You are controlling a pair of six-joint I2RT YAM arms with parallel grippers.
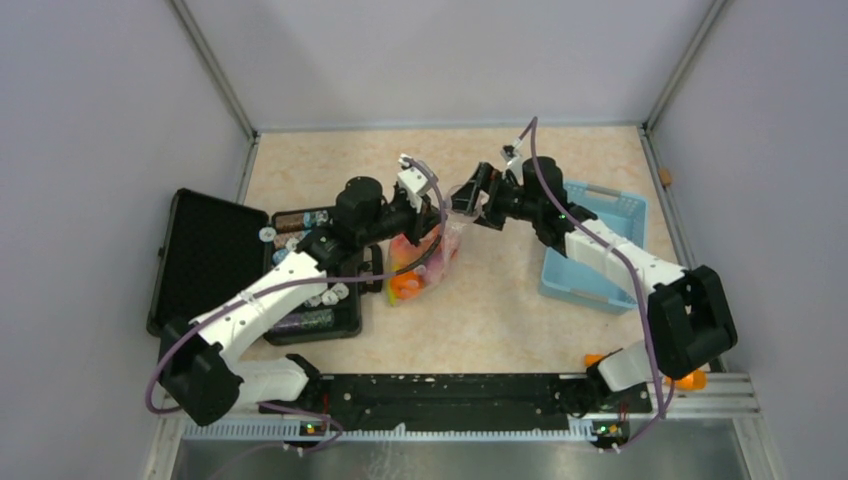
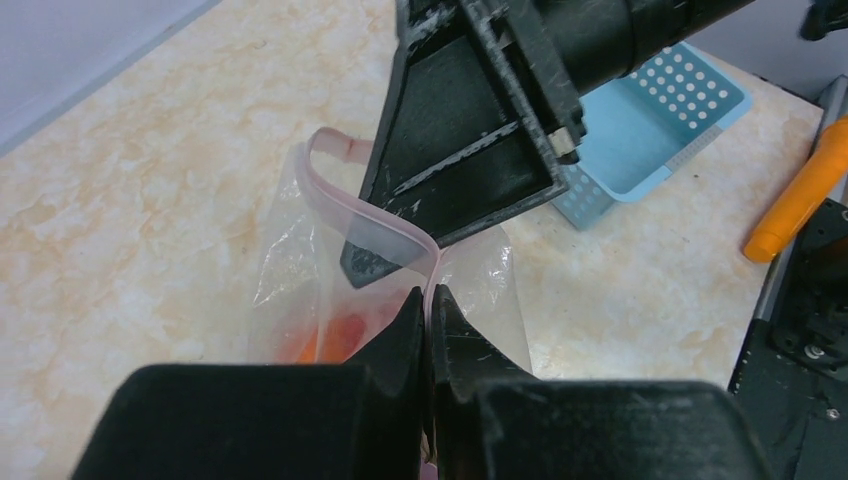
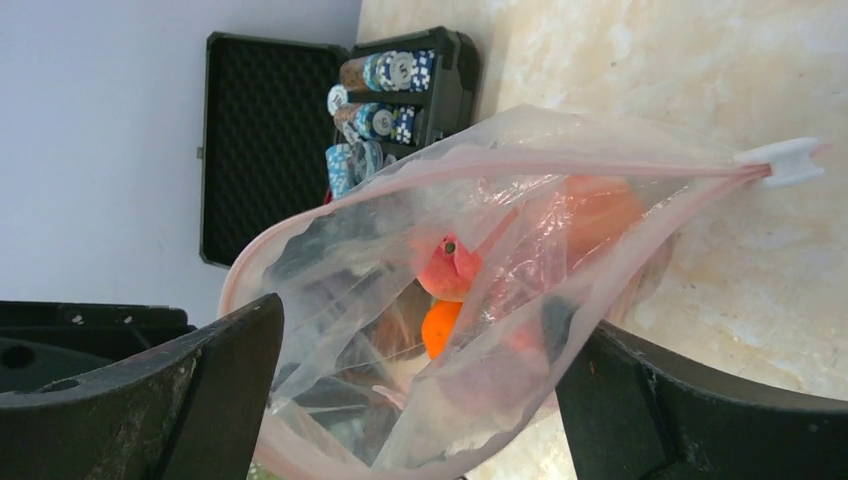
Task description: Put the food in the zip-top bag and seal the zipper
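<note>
The clear zip bag [image 1: 447, 258] stands mid-table with colourful food in it. Through its wide mouth in the right wrist view I see a red fruit [image 3: 449, 268] and an orange piece [image 3: 440, 327]. A white slider [image 3: 785, 162] sits at one end of the pink zip rim [image 3: 520, 160]. My left gripper is shut on the bag's rim, which runs between its fingertips. My right gripper is open at the mouth, its fingers [image 3: 225, 380] apart on either side of the bag's opening. Whether either finger touches the film I cannot tell.
A blue basket [image 1: 590, 293] stands at the right, looking empty where visible. At the left lies an open black case [image 1: 215, 255] holding poker chips [image 1: 305, 320]. Bare table surrounds the bag in front and behind.
</note>
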